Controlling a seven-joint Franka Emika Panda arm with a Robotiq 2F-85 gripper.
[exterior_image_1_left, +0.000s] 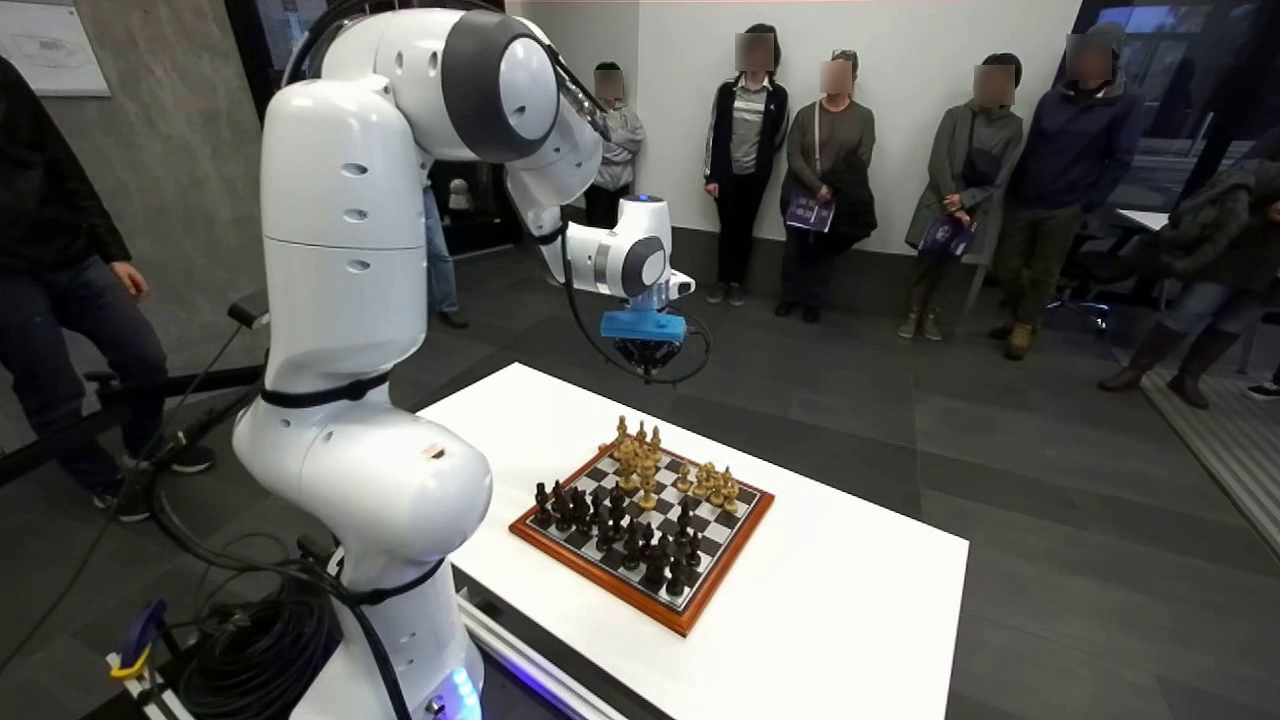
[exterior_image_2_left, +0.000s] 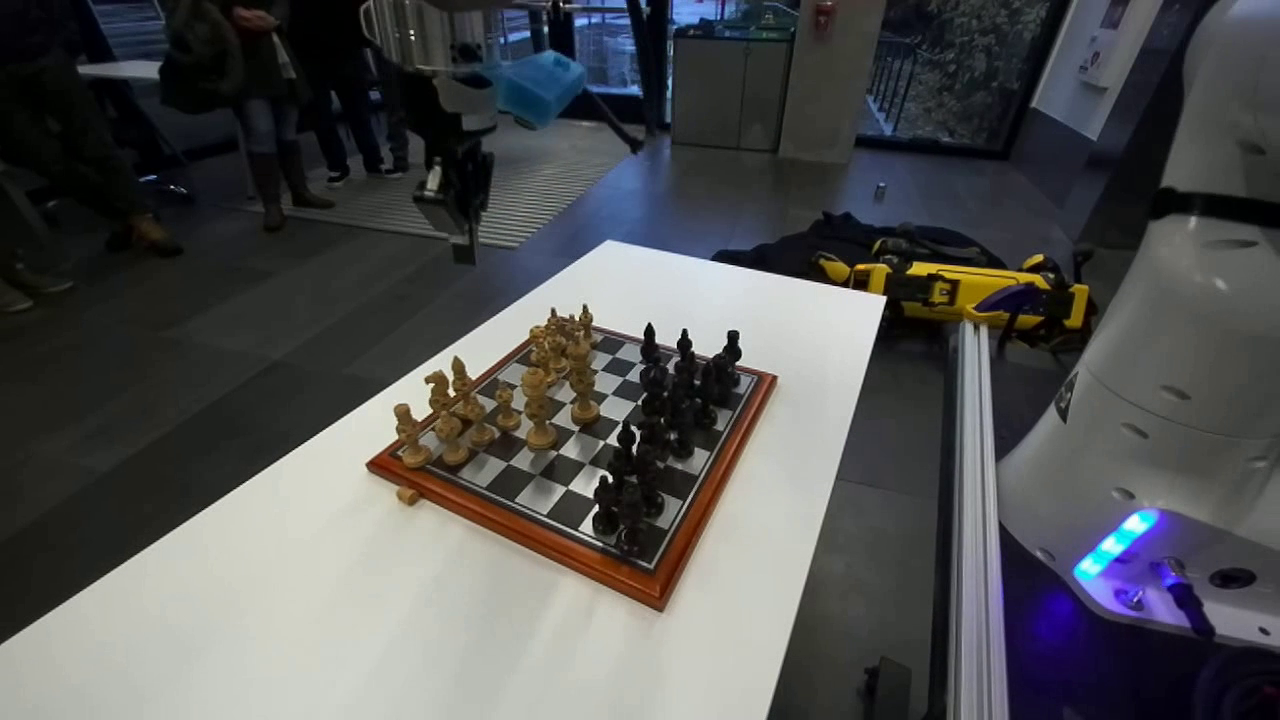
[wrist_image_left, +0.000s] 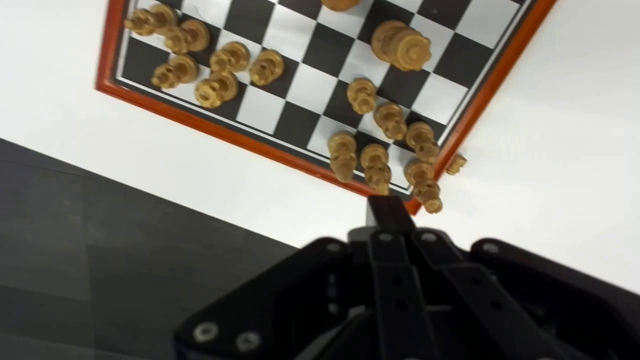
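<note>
A chessboard (exterior_image_1_left: 720, 574) with a reddish wooden frame rests on the white table. Dark pieces (exterior_image_2_left: 681, 396) stand along the side near the robot base, and tan pieces (exterior_image_2_left: 537, 410) along the far side. My gripper is shut, and nothing shows between its fingers. It hangs well above the board's far edge, pointing down, apart from every piece. From the wrist view, several tan pieces cluster at the board corner just beyond the fingertips. A small tan piece (wrist_image_left: 456, 164) lies on the table against the outside of the frame.
The white table (exterior_image_1_left: 864, 588) is otherwise bare around the board, with wide free room on one side. Several people (exterior_image_1_left: 744, 144) stand by the back wall, away from the table. A yellow machine (exterior_image_2_left: 960, 294) lies on the floor beyond the table.
</note>
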